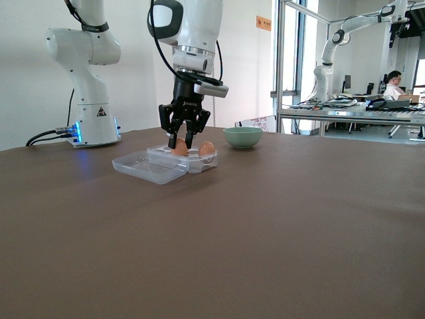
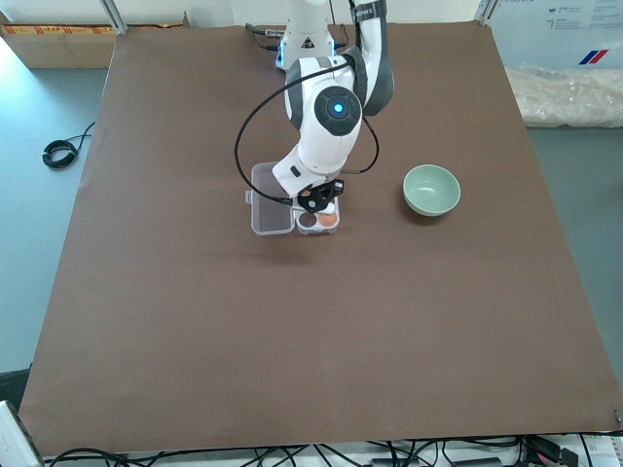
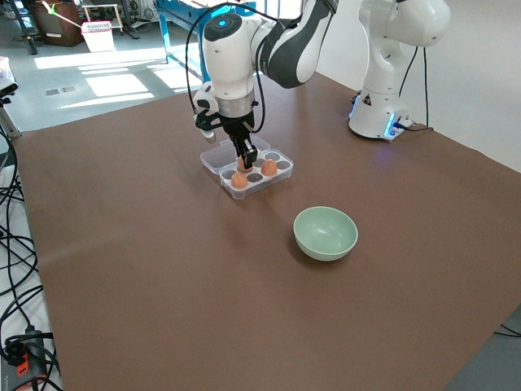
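Observation:
My black gripper (image 1: 180, 145) hangs low over a clear plastic egg box (image 1: 149, 171), whose lid lies open beside the tray. In the top view its fingers stand apart, straddling the area by a brown egg (image 1: 179, 150); whether they touch it cannot be told. Another egg (image 1: 206, 149) sits at the tray's right end, and in the right view an egg (image 3: 239, 181) sits at the near side with several empty wells around. A pale green bowl (image 2: 431, 187) stands apart, to the right of the box in the left view.
The brown table (image 2: 321, 331) is clear in front of the box and bowl. The white arm base (image 1: 96, 126) stands at the back, with cables around it. Loose cables lie along the table's outer edge.

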